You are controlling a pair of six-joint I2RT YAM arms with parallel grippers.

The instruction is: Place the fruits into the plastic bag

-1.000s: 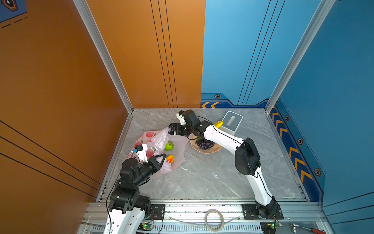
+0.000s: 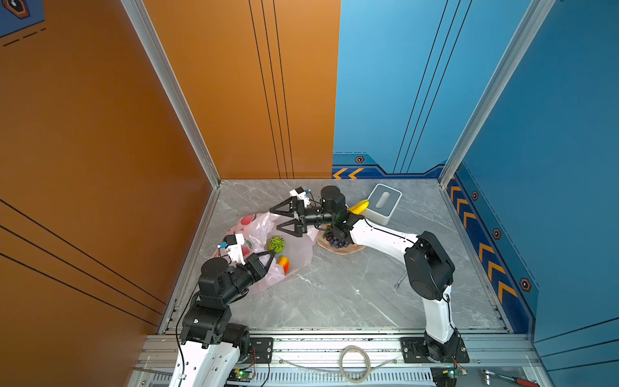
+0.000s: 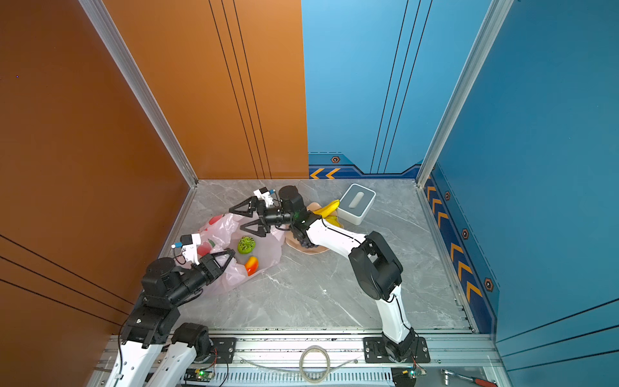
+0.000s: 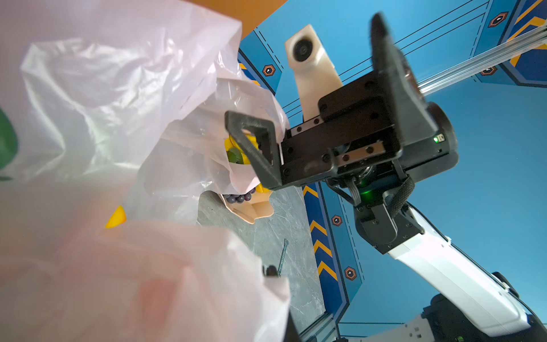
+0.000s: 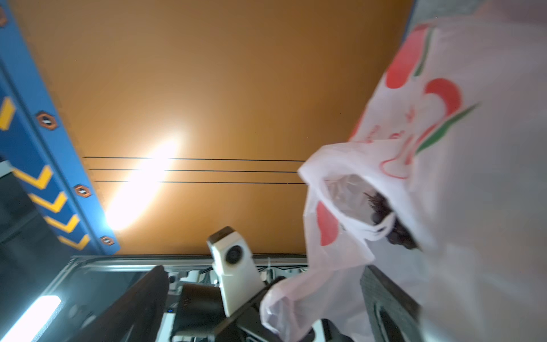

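Observation:
The pink-white plastic bag [image 2: 303,247] lies at the left of the table, its mouth facing right. A green fruit [image 2: 276,244] and an orange-red fruit [image 2: 283,263] rest in it. Through an opening in the bag a dark bumpy fruit [image 5: 401,234] shows in the right wrist view. My left gripper [image 2: 273,253] is shut at the bag's near edge; plastic hides its fingers in the left wrist view, so any pinched film cannot be told. Wide open above the bag's far right edge, my right gripper [image 2: 281,219] holds no fruit.
Right of the bag, partly behind my right arm, a tan plate [image 2: 348,249] carries dark grapes [image 2: 334,241] and a yellow banana [image 2: 358,207]. A lidded grey box [image 2: 383,201] stands behind it. The table's front right is clear apart from a small tool [image 2: 400,280].
My right gripper has shifted a little left, turned, and now shows its fingers spread. The bag's right edge reaches slightly further right, and the green fruit has turned. The left arm stands nearly still.

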